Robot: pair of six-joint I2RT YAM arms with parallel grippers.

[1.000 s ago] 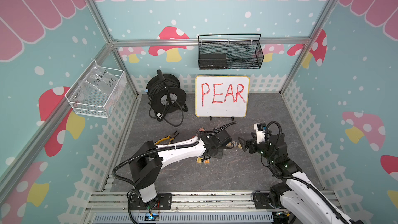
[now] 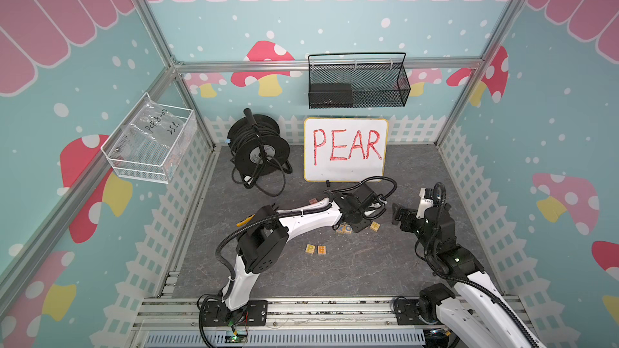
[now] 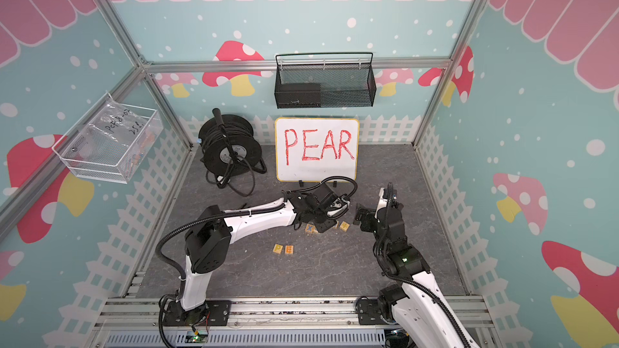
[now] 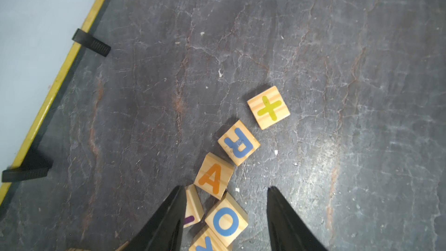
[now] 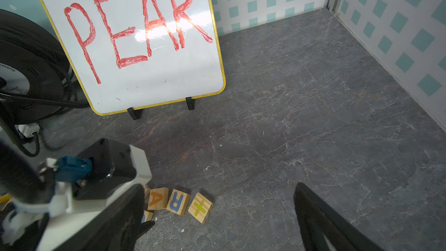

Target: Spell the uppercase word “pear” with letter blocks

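Observation:
Two letter blocks, one yellow-lettered [image 2: 310, 248] and one orange-lettered [image 2: 321, 249], lie side by side on the front floor; their letters are too small to read. In the left wrist view, the R block [image 4: 238, 142] rests between the A block [image 4: 214, 175] and the yellow plus block [image 4: 268, 107]. My left gripper is open above the cluster, with the O block [image 4: 226, 219] and A block visible between its fingers and nothing held. To the right, my right gripper has its fingers wide apart over bare floor, empty.
A whiteboard [image 2: 345, 170] reading PEAR stands at the back, beside a black cable reel [image 2: 258, 148]. In the right wrist view the left arm's gripper body [image 5: 111, 167] stands close to the blocks. The right-hand floor is clear.
My left arm has reached farther back and to the right, uncovering more floor around the two front blocks. The right gripper has drawn back to the right, away from the blocks.

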